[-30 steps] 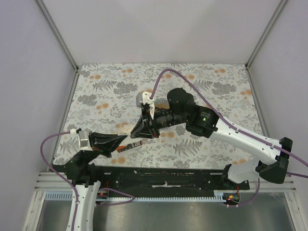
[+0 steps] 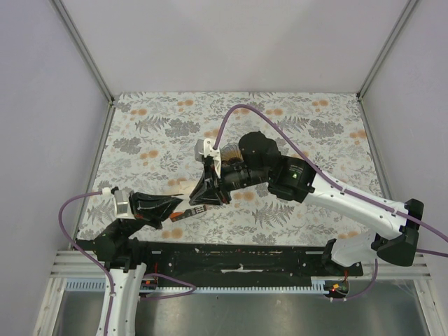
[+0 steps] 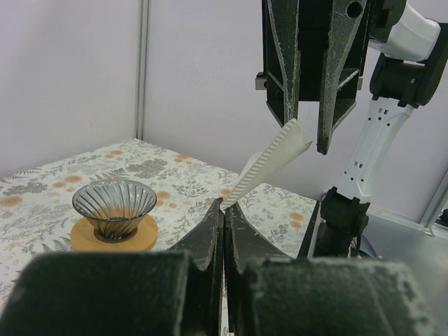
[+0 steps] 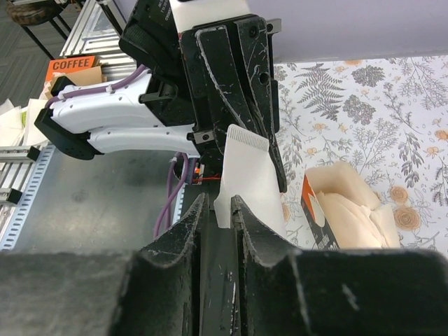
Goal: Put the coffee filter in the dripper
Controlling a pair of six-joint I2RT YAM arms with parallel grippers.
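A white paper filter [image 3: 269, 161] [image 4: 248, 182] spans between my two grippers above the table. My left gripper [image 2: 178, 199] is shut on the filter's lower end. My right gripper [image 2: 203, 192] is at the other end, the filter's edge between or against its fingertips; in the left wrist view its fingers stand a little apart. The glass dripper [image 3: 114, 203] sits on a wooden base [image 3: 143, 234]; in the top view the right arm mostly hides it.
An open filter box [image 4: 322, 224] with filters inside lies below the grippers. The back and sides of the patterned table [image 2: 140, 126] are clear.
My right arm has shifted very slightly toward the front of the table in the top view; the left arm has not visibly moved.
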